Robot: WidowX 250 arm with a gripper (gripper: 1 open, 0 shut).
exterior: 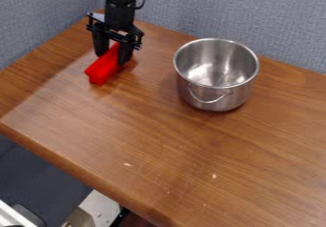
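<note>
A red oblong block [102, 71] lies on the wooden table at the back left. The black gripper [116, 50] hangs from the top of the camera view, down over the block's far end and partly hiding it. Whether its fingers are closed on the block cannot be made out.
A large steel pot [215, 75] with a wire handle stands to the right of the block, near the back wall. The front and right of the wooden table [178, 164] are clear. A padded grey wall runs along the back.
</note>
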